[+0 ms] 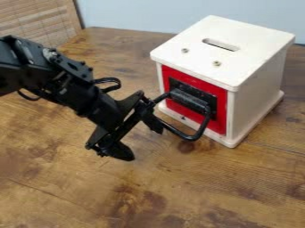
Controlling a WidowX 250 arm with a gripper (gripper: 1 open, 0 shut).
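A white wooden box (254, 98) with a slot and two knobs on top stands at the right, its front panel red (176, 80). A black fitting (191, 98) with a looped black handle or cable sticks out from that panel. My black gripper (128, 134) hangs at the left, angled down in front of the box, near the loop; whether it touches the loop is unclear, and so is the state of its fingers.
The wooden table (226, 200) is clear in front and to the right. A pale wall is behind, with a light wooden object (42, 52) at the back left.
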